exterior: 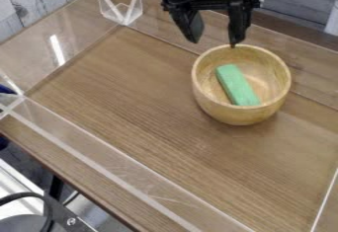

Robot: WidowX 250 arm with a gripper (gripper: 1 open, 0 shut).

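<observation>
My gripper (214, 27) is at the top centre of the camera view, a black two-fingered tool standing open above the rear rim of a round wooden bowl (271, 103). A green block (236, 84) lies tilted lengthwise inside the bowl. The fingers are apart from the block, with nothing seen between them.
The wooden table (119, 127) is mostly clear to the left and front. A clear angular object (121, 6) stands at the back left. Black cables (46, 206) lie at the lower left edge.
</observation>
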